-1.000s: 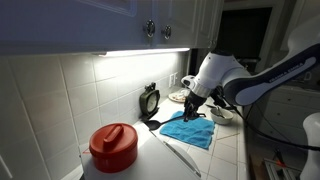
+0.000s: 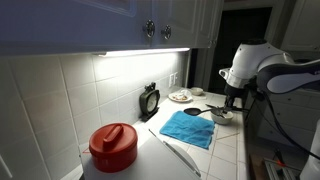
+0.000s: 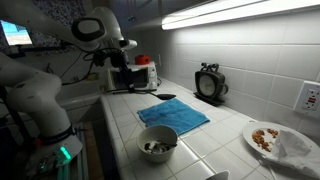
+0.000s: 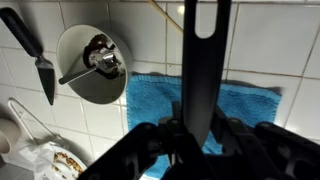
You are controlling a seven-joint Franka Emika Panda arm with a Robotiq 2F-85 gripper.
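My gripper is shut on the handle of a black spoon-like utensil (image 4: 203, 60), which runs up out of the top of the wrist view. In exterior view 2 the utensil's dark head (image 3: 165, 97) shows above the blue towel (image 3: 178, 117), with the gripper (image 3: 130, 86) behind and to its left. Exterior view 1 has the head (image 2: 194, 109) beyond the red lidded pot (image 2: 114, 147). A white bowl (image 4: 72, 44) stands beside the towel, holding something dark and a metal utensil (image 4: 100, 60).
A black-handled utensil with a metal blade (image 4: 46, 78) lies left of the bowl. Nearby is a plate of food (image 3: 262, 137) with a white cloth or paper (image 3: 298, 150). A black clock-like object (image 3: 210, 82) stands against the tiled wall. Bare counter tiles surround the towel.
The arm has swung away from the red pot, carrying the black utensil toward the towel and bowl. Pot, towel and bowl have stayed in place.
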